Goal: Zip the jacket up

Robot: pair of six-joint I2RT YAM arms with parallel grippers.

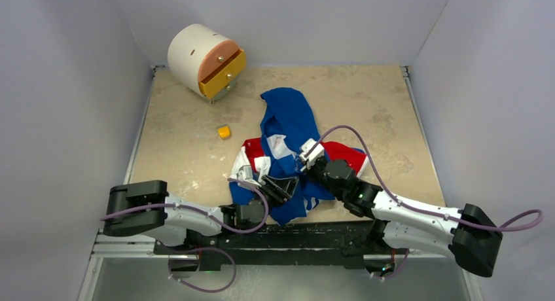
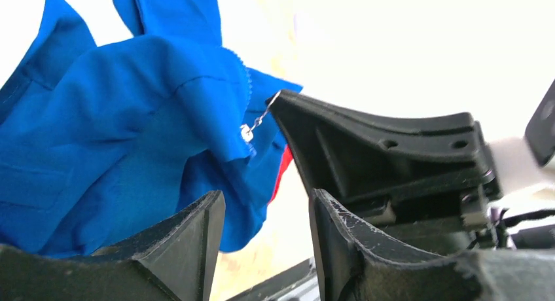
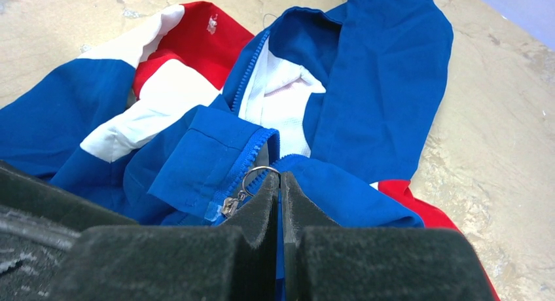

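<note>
The blue jacket (image 1: 291, 114) with white and red panels lies on the table, its front opening showing white lining (image 3: 288, 85). In the right wrist view, a metal pull ring (image 3: 245, 178) hangs from the zipper slider (image 3: 229, 207), and my right gripper is shut on that ring at its fingertips. The left wrist view shows the slider (image 2: 247, 133) by the blue fabric edge, joined to the right gripper's tip by the pull. My left gripper stands open below it, nothing between its fingers. Part of the lower jacket is hidden under both arms.
A white cylindrical chest (image 1: 196, 49) with an open yellow drawer (image 1: 222, 75) stands at the back left. A small yellow block (image 1: 224, 131) lies left of the jacket. Bare table (image 1: 366, 98) spreads at the back right.
</note>
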